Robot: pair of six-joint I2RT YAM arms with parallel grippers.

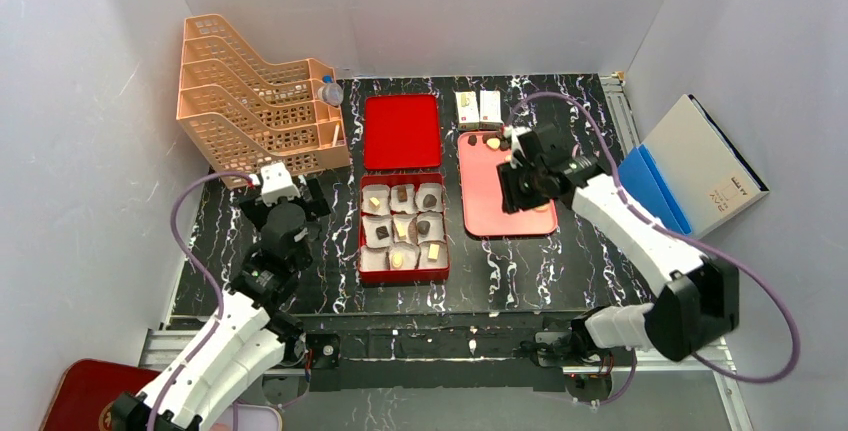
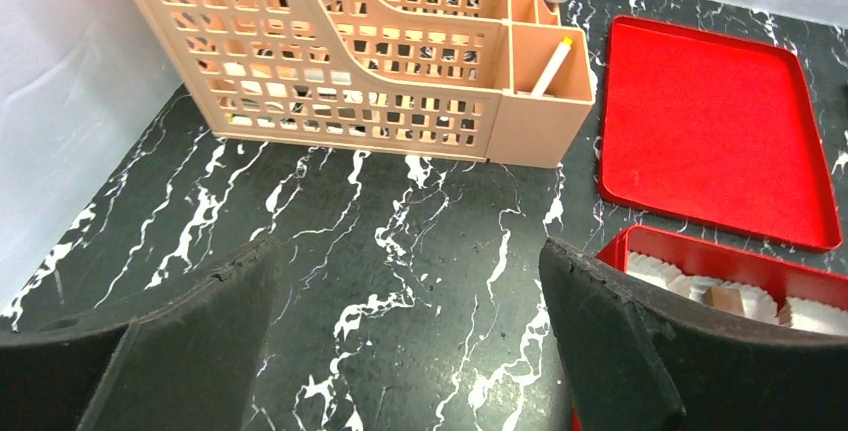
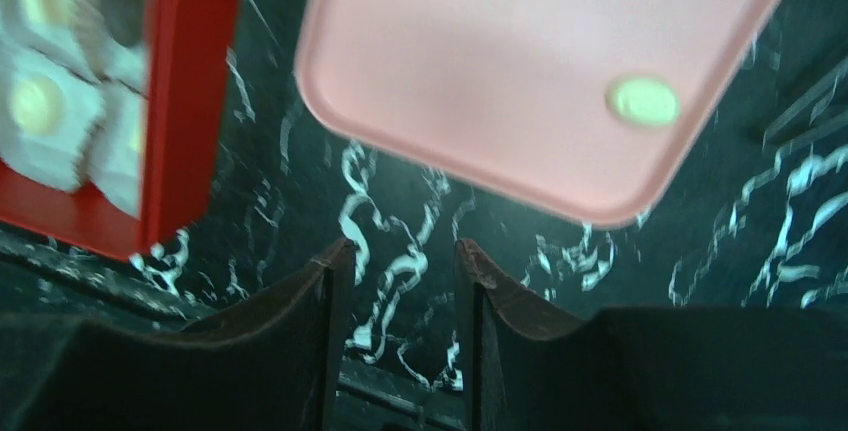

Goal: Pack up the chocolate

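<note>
A red chocolate box (image 1: pixel 363 251) with white paper cups holds light and dark pieces, several cups filled. Its red lid (image 1: pixel 402 131) lies behind it. The pink tray (image 1: pixel 485 206) holds chocolates near its back and a pale oval piece (image 3: pixel 643 101) near one edge, blurred in the right wrist view. My right gripper hovers over the front of the tray, its fingers part open with nothing seen between them. My left gripper is open over bare marble left of the box, empty.
An orange rack (image 1: pixel 245 101) with a bottle stands at the back left. Small cartons (image 1: pixel 468 108) are behind the tray. A white board (image 1: pixel 700 161) and blue folder (image 1: pixel 655 191) lean at the right.
</note>
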